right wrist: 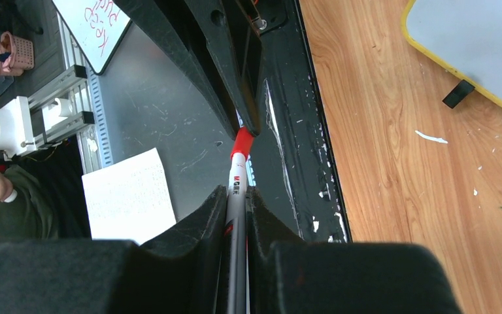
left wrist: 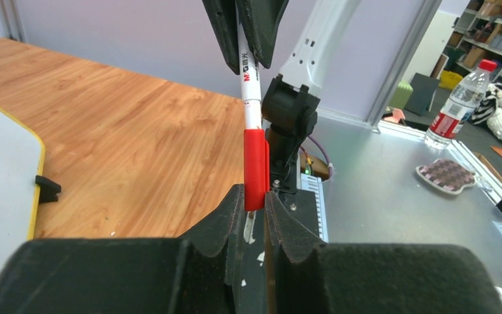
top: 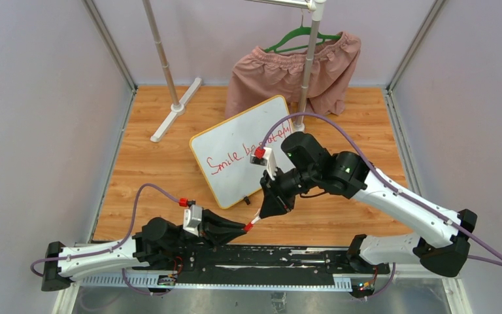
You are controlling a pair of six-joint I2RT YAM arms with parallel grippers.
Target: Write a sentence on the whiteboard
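Between my two grippers is a white marker [left wrist: 251, 85] with a red cap [left wrist: 255, 170]. The left gripper [top: 245, 229] is shut on the red cap, seen at the fingertips in the left wrist view. My right gripper [top: 261, 214] is shut on the white barrel of the marker, which runs back between its fingers in the right wrist view. Cap and barrel are not fully joined, with a stretch of white neck showing between them. The whiteboard [top: 225, 180], yellow-edged, lies tilted on the wooden table behind the grippers. Red handwriting, "Smile be..." and more, crosses it; the right arm covers some of the board.
Pink shorts [top: 255, 75] on a green hanger hang from a rack [top: 309, 65] behind the board. A black clip [top: 247, 200] sits at the board's front edge. The wooden table [top: 150, 170] left of the board is clear except for the rack's white foot.
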